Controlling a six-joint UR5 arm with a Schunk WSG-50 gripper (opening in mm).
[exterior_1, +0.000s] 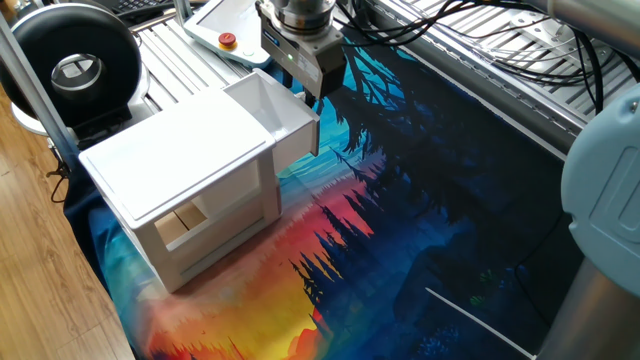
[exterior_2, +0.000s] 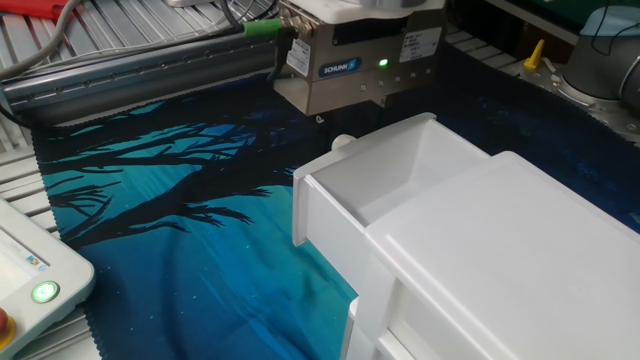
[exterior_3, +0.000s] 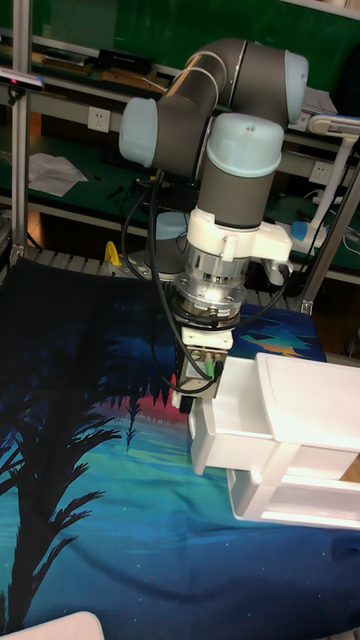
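Note:
A white drawer cabinet (exterior_1: 175, 155) stands on the patterned cloth, its upper drawer (exterior_2: 385, 180) pulled out and looking empty inside. On the drawer's front is a small white knob (exterior_2: 342, 142). My gripper (exterior_1: 299, 92) points down just outside that front, close to the knob. Its dark fingers (exterior_1: 313, 101) stand apart in exterior view 1, so the gripper looks open. Whether a finger touches the knob or the drawer is hard to tell. In exterior view 3 the gripper (exterior_3: 195, 403) is beside the drawer's outer end, its tips mostly hidden.
Cloth (exterior_1: 400, 250) lies clear over much of the table. A teach pendant with a red stop button (exterior_1: 228, 41) rests near the drawer end. Black cables (exterior_1: 420, 30) run along the rail, and a thin pale stick (exterior_1: 480, 323) lies on the cloth.

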